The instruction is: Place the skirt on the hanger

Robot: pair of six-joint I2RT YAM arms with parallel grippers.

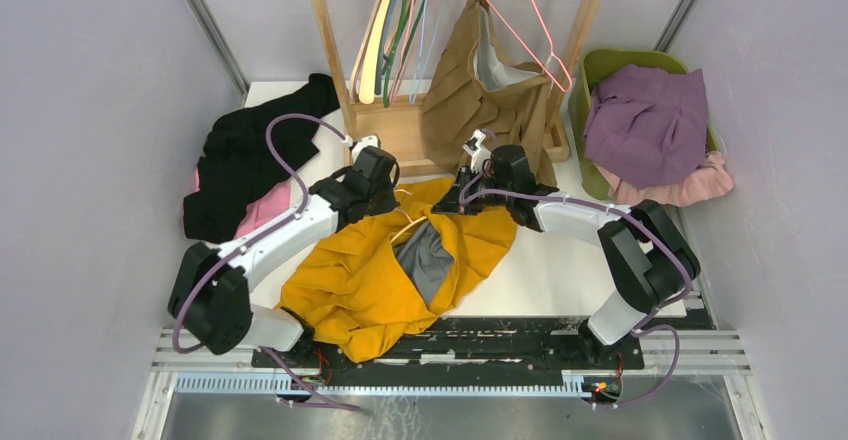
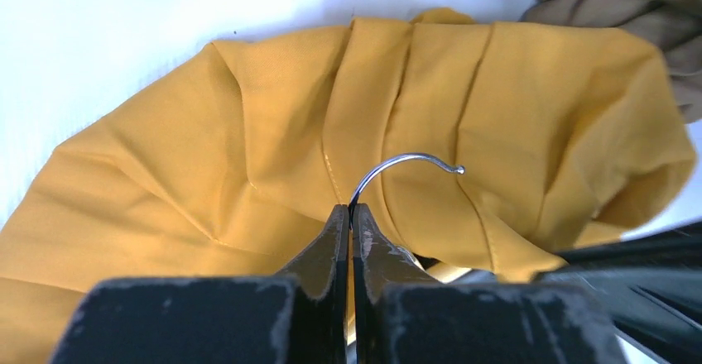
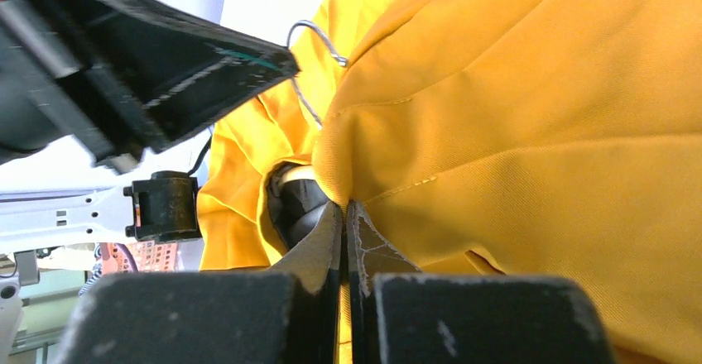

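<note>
A yellow skirt [image 1: 345, 290] with grey lining lies spread on the white table, a hanger [image 1: 408, 228] partly inside its waistband. In the left wrist view my left gripper is shut on the hanger's metal hook [image 2: 410, 156], which curves above the fabric. My right gripper is shut at the skirt's waistband [image 3: 335, 157], a fold of yellow cloth at its tips, just right of the left gripper.
A wooden rack [image 1: 385, 135] behind holds several hangers and a brown skirt [image 1: 455, 110]. Black cloth [image 1: 250, 150] lies left; a green bin [image 1: 600, 80] with purple cloth stands right. Bare table shows at right front.
</note>
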